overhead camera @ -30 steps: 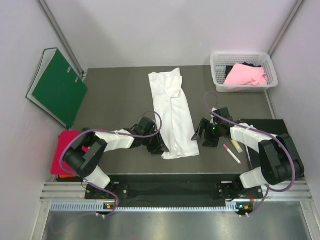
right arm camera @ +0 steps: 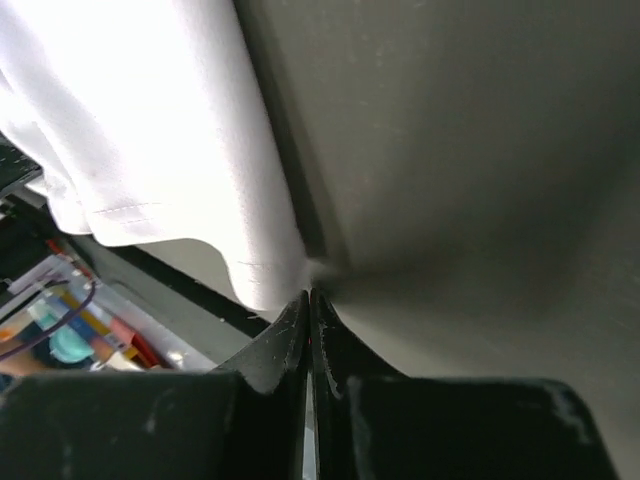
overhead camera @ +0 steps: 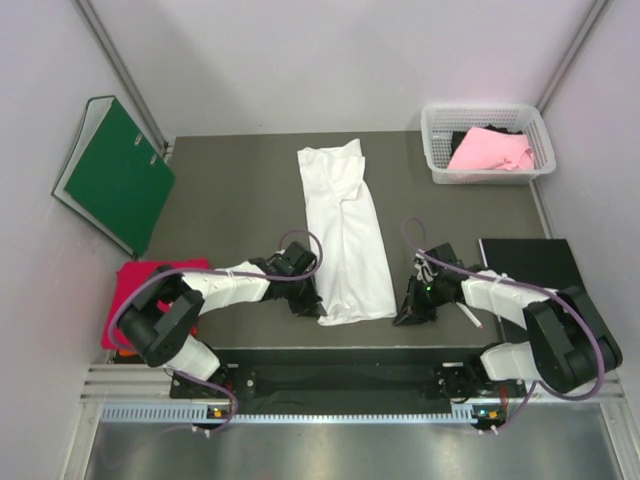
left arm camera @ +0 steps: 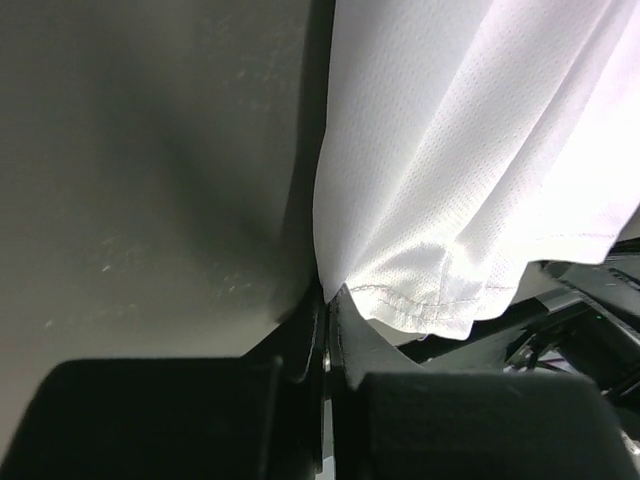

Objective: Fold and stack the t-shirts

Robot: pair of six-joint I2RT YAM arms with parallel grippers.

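The white t-shirt (overhead camera: 345,240) lies as a long narrow strip down the middle of the table, its hem toward the front edge. At the hem's left corner my left gripper (overhead camera: 317,309) is shut, and the cloth (left arm camera: 420,200) narrows into its fingertips in the left wrist view. My right gripper (overhead camera: 399,319) is by the right hem corner. In the right wrist view its fingertips (right arm camera: 300,312) meet with no cloth between them, and the shirt's corner (right arm camera: 265,280) lies just left of them.
A white basket (overhead camera: 436,160) at the back right holds pink and black cloth. Red folded cloth (overhead camera: 125,300) lies under the left arm, near a green binder (overhead camera: 118,180). A black flat item (overhead camera: 550,258) and a marker (overhead camera: 468,314) lie at right.
Both grippers have gone from open to shut. The right one has moved toward the front edge, beside the hem corner. The left one has shifted slightly.
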